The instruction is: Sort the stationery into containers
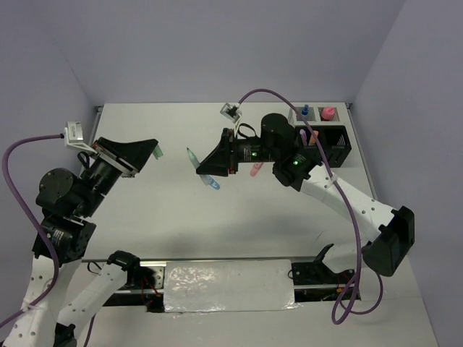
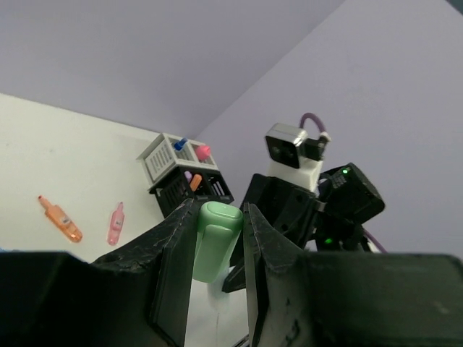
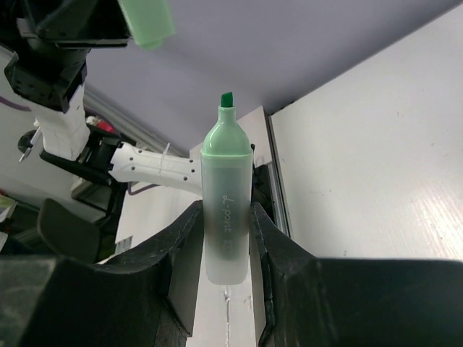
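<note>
My left gripper is shut on a green marker cap (image 2: 219,224), raised at the left in the top view (image 1: 157,152). My right gripper is shut on a green marker (image 3: 226,173) with its green tip exposed, held upright in the right wrist view; it faces the left gripper across a gap. In the left wrist view an orange marker (image 2: 61,220) and a pink marker (image 2: 116,224) lie on the table. A blue marker (image 1: 213,183) shows just below the held green one in the top view.
At the back right stand a white container (image 2: 150,157) and a black container (image 1: 338,148), both holding pens and small items. The table's left and centre are mostly clear. Walls border the back and sides.
</note>
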